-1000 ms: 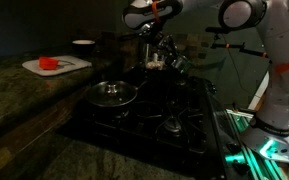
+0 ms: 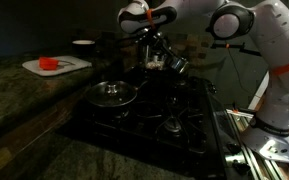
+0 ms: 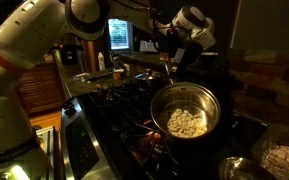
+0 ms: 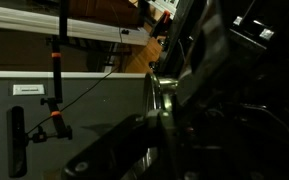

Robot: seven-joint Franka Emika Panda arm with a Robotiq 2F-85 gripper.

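In exterior view 1 my gripper (image 2: 151, 38) is over the far part of the stove, pointing downward. It appears shut on a shiny metal vessel (image 2: 176, 63), which hangs tilted there; the exact grip is dark and hard to make out. From the other side, my gripper (image 3: 172, 58) shows small behind a large pot. Close up in the wrist view, a curved metallic rim (image 4: 165, 84) runs beside the dark fingers (image 4: 134, 135).
A wide pan (image 2: 111, 94) sits on the black stove (image 2: 144, 128). Pale pieces (image 3: 187, 124) lie in a large pot (image 3: 162, 98). A white tray (image 2: 69, 67) bearing a red item (image 2: 49, 63) rests on the counter. The stove's near part is clear.
The upper arm has shifted slightly, its elbow a little left of before. The metal vessel has tilted a little and catches more light. The pan and tray have not moved.
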